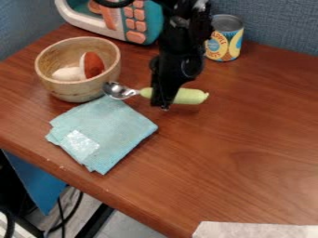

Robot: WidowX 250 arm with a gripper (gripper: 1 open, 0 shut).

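Note:
The black gripper (168, 96) is low over the table at centre, at a pale green-handled scoop or spoon (192, 96) with a metal head (117, 90). The handle passes behind or between its fingers; whether they grip it cannot be told. A light blue folded cloth (102, 132) lies just below-left of the spoon.
A wooden bowl (77, 87) with red and white items sits at the left. A toy appliance (134, 28) and a can (224, 39) stand at the back. The wooden table (243, 139) is clear at the right; a white cloth (255, 231) lies at the bottom edge.

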